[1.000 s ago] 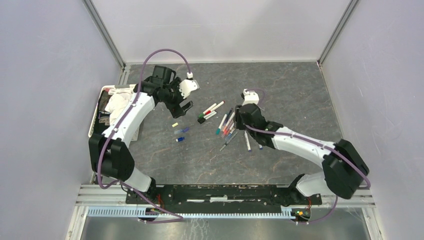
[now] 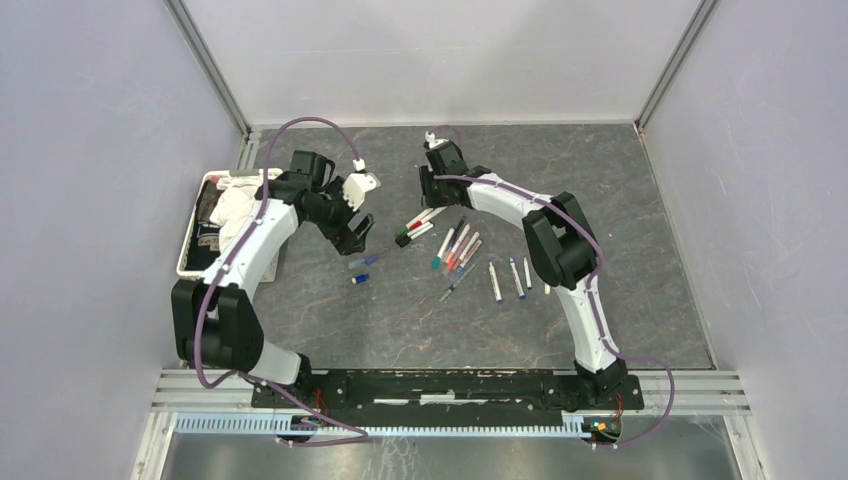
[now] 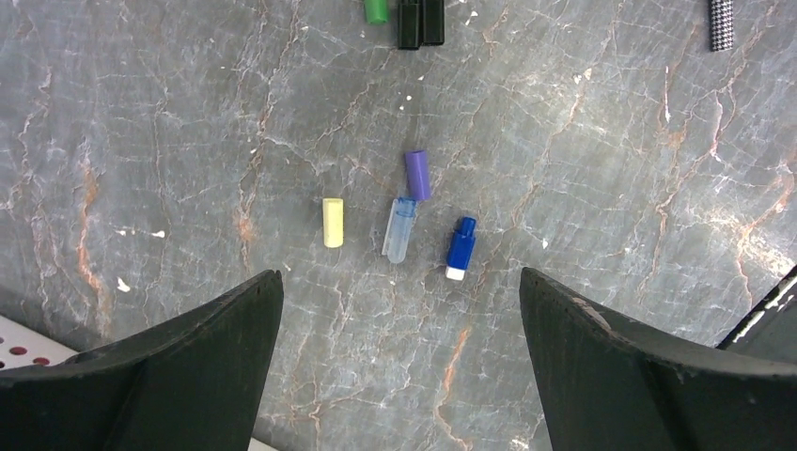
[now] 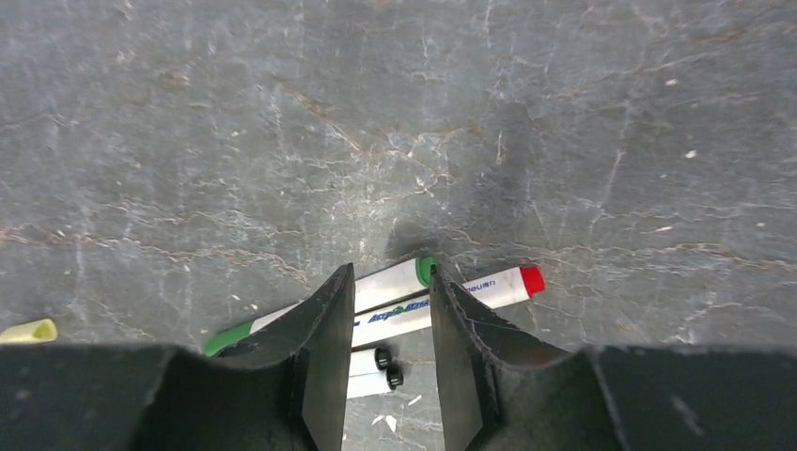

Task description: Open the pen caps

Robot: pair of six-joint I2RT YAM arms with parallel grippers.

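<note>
In the left wrist view my left gripper stands wide open above loose caps: a yellow one (image 3: 333, 223), a light blue one (image 3: 398, 231), a purple one (image 3: 418, 176) and a blue one (image 3: 461, 249). Nothing is between its fingers. My right gripper is open by a narrow gap. Beneath it lie a white pen with a green cap (image 4: 228, 337) and a white pen with a red end (image 4: 532, 281), side by side. Its fingers hide parts of both. Two black-ended pens (image 4: 372, 383) show partly below them.
Several more pens (image 2: 457, 247) lie mid-table, with white ones (image 2: 495, 283) and a clear-looking one (image 2: 457, 283) nearby. A white basket (image 2: 184, 256) holding cloth stands at the left. The table's front and far right are mostly clear.
My right gripper has swung left and backward from the mid-table pens to the green and red ones. The left gripper has shifted slightly left and toward the front, covering the yellow cap from above.
</note>
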